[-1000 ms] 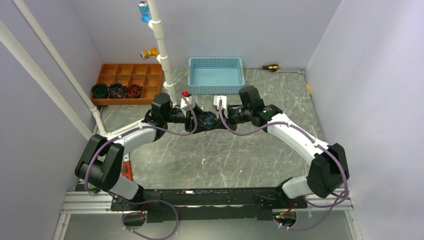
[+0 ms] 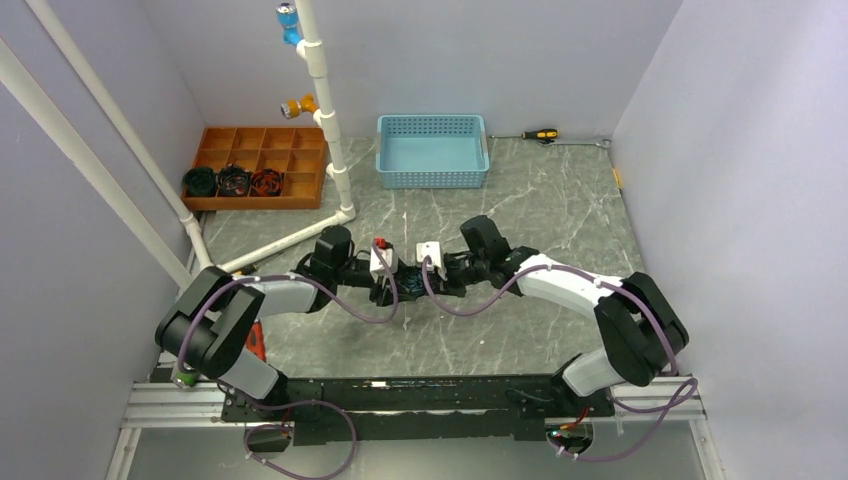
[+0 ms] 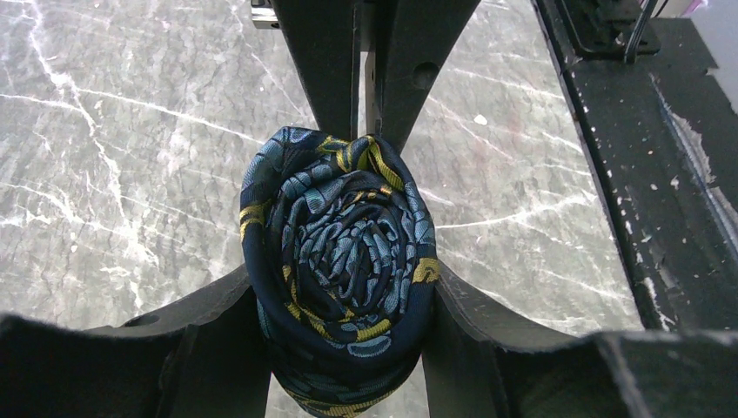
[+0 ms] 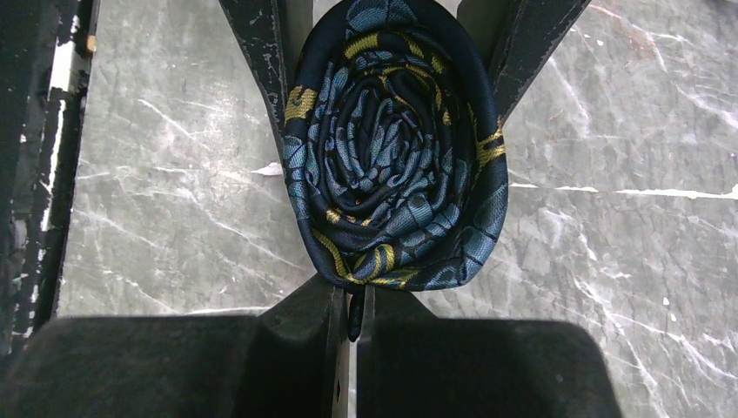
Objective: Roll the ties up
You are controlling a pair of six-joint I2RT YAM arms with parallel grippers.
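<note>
A dark navy tie with blue and yellow patterning is wound into an oval roll (image 3: 348, 252), its spiral edge facing the left wrist camera. My left gripper is shut on the roll, one finger on each side of it. In the right wrist view the roll (image 4: 396, 148) sits between the left gripper's fingers (image 4: 261, 61). My right gripper is nearly closed at the roll's edge, with a narrow dark bit of the tie pinched between its tips. From above, both grippers meet at the tie (image 2: 411, 280) over the middle of the table.
An orange-brown compartment box (image 2: 265, 150) at the back left holds several rolled ties in its front row. An empty blue basket (image 2: 432, 180) stands at the back centre. White pipes (image 2: 340, 185) rise on the left. A screwdriver (image 2: 540, 134) lies at the back right. The right side is otherwise clear.
Both grippers, with the rolled tie between them, have moved toward the front of the table and slightly left. The tie stays held by both.
</note>
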